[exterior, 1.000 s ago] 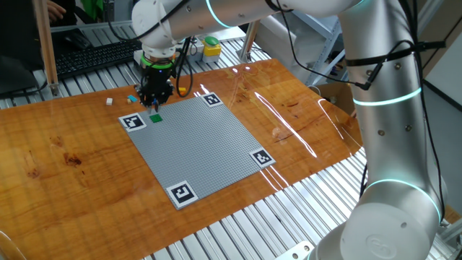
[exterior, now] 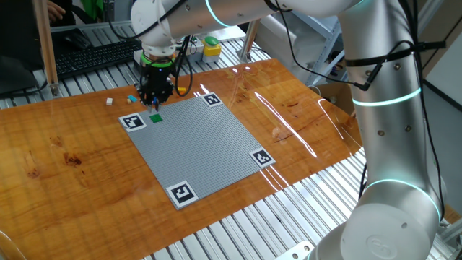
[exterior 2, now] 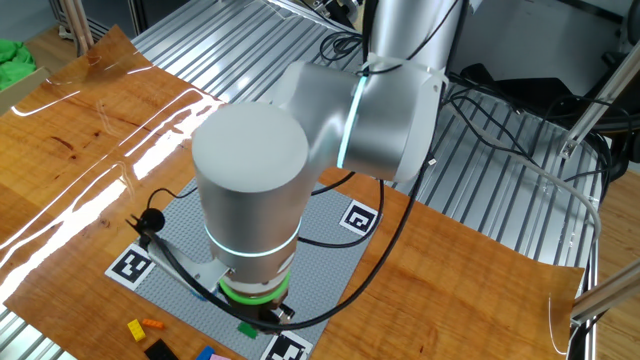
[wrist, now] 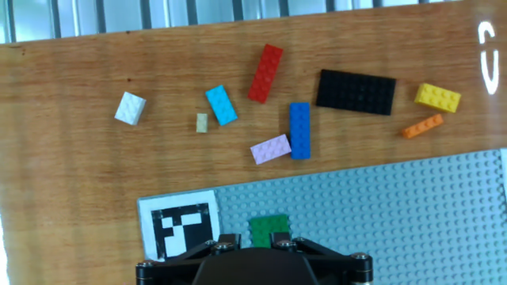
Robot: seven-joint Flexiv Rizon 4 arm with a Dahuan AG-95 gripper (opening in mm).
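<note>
A green brick [wrist: 269, 229] sits on the grey studded baseplate [wrist: 380, 214], beside the corner marker [wrist: 184, 228]. My gripper stands over the near side of that brick, its two fingertips apart, and green shows in the gap between them. In exterior view 1 the gripper [exterior: 154, 106] hangs low above the plate's far left corner, just behind the green brick [exterior: 156, 118]. Whether the fingers touch the brick cannot be told. Exterior view 2 has the arm covering most of the gripper, with the green brick [exterior 2: 247, 329] partly in sight.
Loose on the wood beyond the plate lie white [wrist: 130, 108], cyan [wrist: 221, 105], beige [wrist: 202, 123], red [wrist: 265, 73], pink [wrist: 271, 149], blue [wrist: 299, 131], black [wrist: 356, 92], yellow [wrist: 437, 97] and orange [wrist: 422, 126] bricks. Pink and blue nearly touch. Most of the plate is bare.
</note>
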